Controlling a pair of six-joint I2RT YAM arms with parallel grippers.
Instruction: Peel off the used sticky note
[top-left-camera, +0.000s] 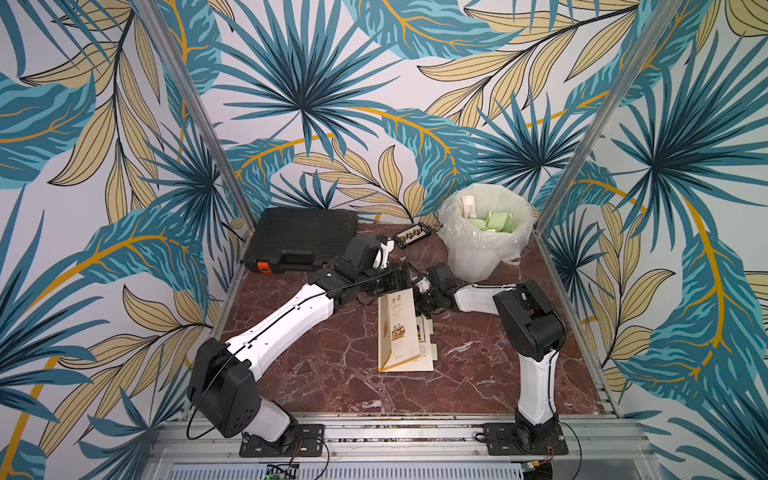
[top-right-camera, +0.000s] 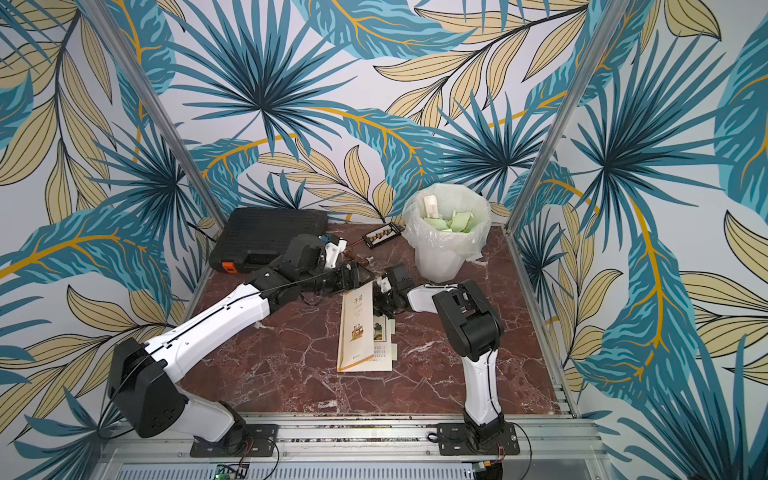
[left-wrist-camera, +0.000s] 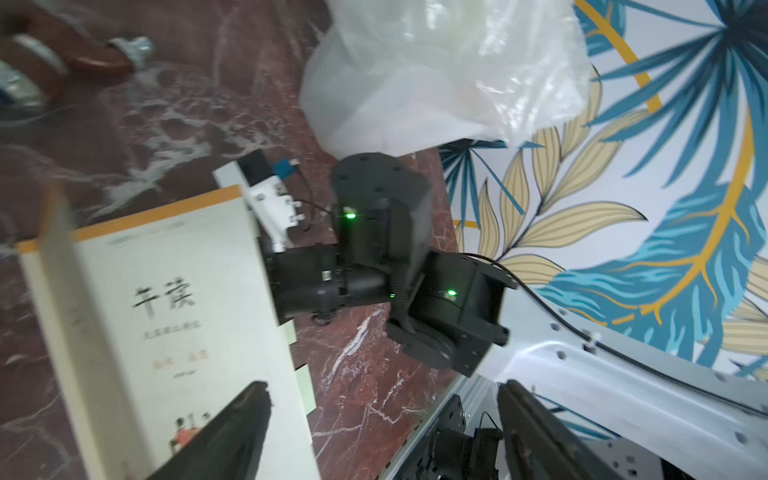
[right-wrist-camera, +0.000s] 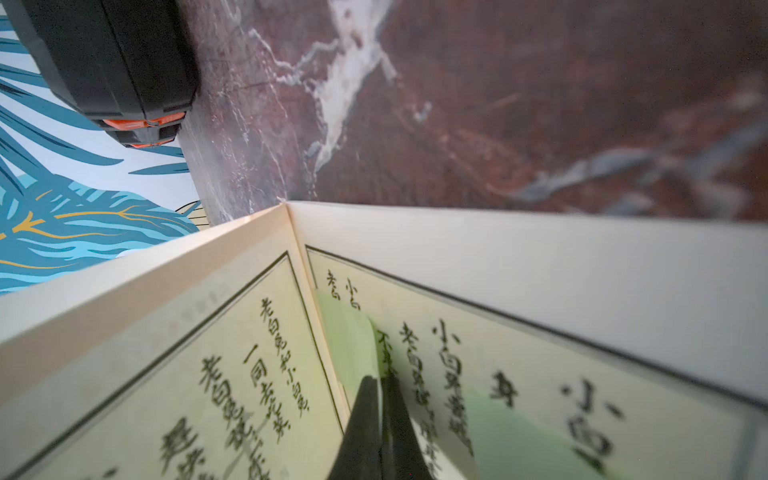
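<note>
A booklet (top-left-camera: 396, 328) with an orange edge stands part closed, its cover (left-wrist-camera: 184, 336) raised over the pages. My left gripper is open above the cover, nothing visible between its fingers. Inside the fold, my right gripper is shut at a pale green sticky note (right-wrist-camera: 348, 336) on the printed page; whether the note is caught in the tips is unclear. More green shows on the page at the lower right of the right wrist view (right-wrist-camera: 520, 440). Green tabs (left-wrist-camera: 304, 388) stick out from the booklet's right side.
A bin with a white liner (top-left-camera: 485, 248) holding green paper stands at the back right. A black case (top-left-camera: 300, 236) is at the back left, with a small electronic item (top-left-camera: 412, 233) between them. The table (top-left-camera: 304, 368) is clear at the front.
</note>
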